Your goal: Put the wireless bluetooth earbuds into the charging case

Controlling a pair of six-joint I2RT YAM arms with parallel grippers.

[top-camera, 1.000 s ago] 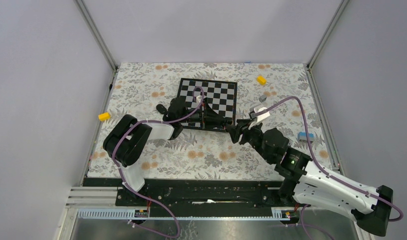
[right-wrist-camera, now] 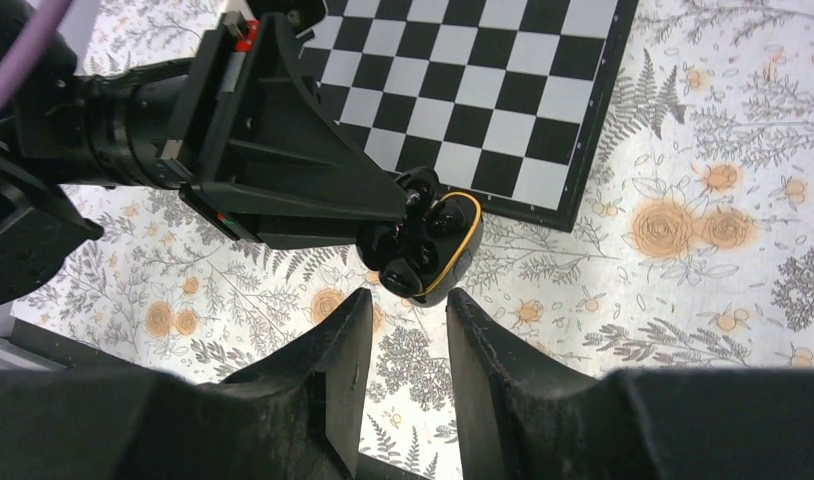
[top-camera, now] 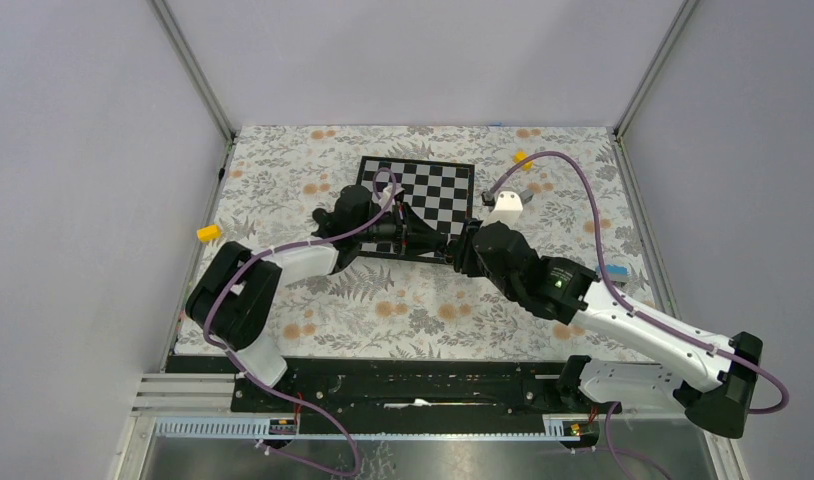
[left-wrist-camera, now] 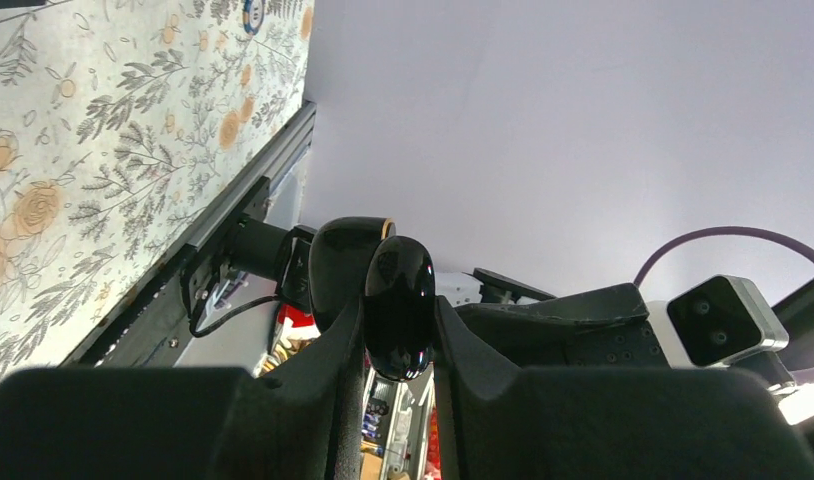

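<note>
The glossy black charging case (right-wrist-camera: 451, 262), with an orange line round its rim, is held above the table with its lid open. My left gripper is shut on it; in the left wrist view the rounded black case (left-wrist-camera: 398, 300) sits between the fingertips. Dark shapes show inside the case, but I cannot tell surely which are earbuds. My right gripper is part open, its two fingertips apart on the near side of the case, with no object visible between them. From above, the right gripper (top-camera: 461, 258) hides much of the case.
A checkered board (top-camera: 438, 185) lies beneath and behind the grippers. Yellow blocks (top-camera: 523, 160), a small grey block (top-camera: 526, 196) and a blue item (top-camera: 613, 272) stand apart from them. The front of the patterned cloth (top-camera: 413, 335) is clear.
My right gripper and arm have moved left and turned, closing in on the case. The left arm has drawn slightly left with the case still held.
</note>
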